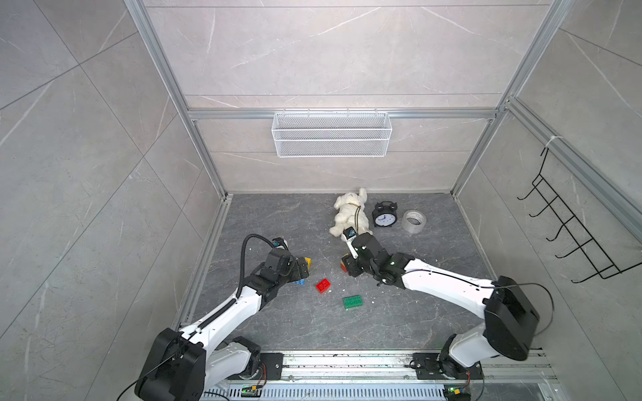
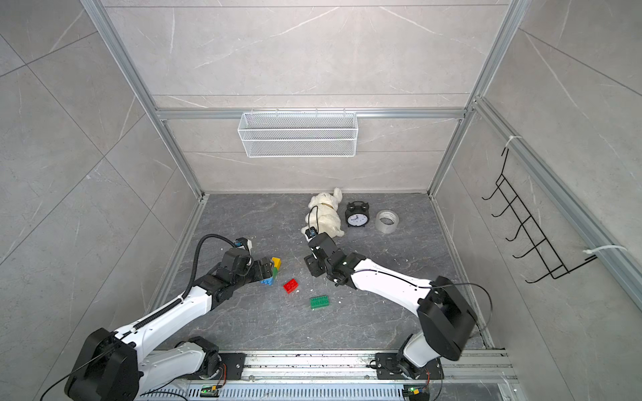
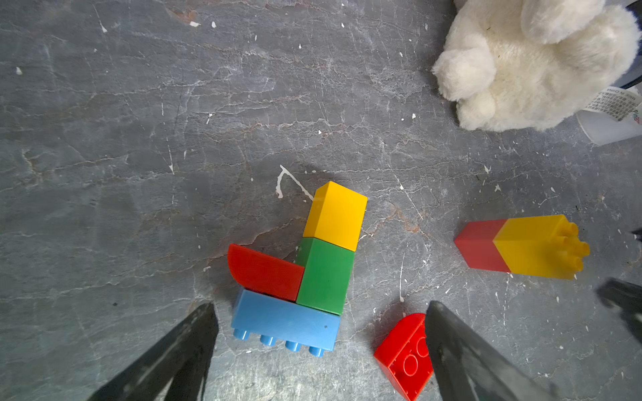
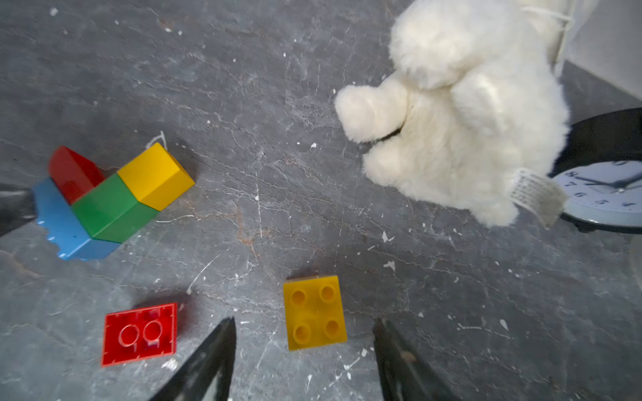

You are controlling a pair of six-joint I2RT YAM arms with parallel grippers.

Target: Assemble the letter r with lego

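Observation:
In the left wrist view lies a joined shape: blue brick [image 3: 284,317], red curved brick [image 3: 264,270], green brick [image 3: 324,277], yellow brick [image 3: 337,214]. My left gripper hovers over it, open and empty. To its right, a two-brick stack of red and yellow stands upright; in the right wrist view its yellow top [image 4: 314,310] sits between and beyond the fingertips of my open right gripper, which is above it. A loose red brick [image 4: 139,334] lies between the two groups.
A green brick [image 1: 352,301] lies nearer the front. A white plush toy [image 4: 454,133], black clock [image 1: 384,214] and tape roll [image 1: 413,222] stand at the back right. The front of the table is mostly clear.

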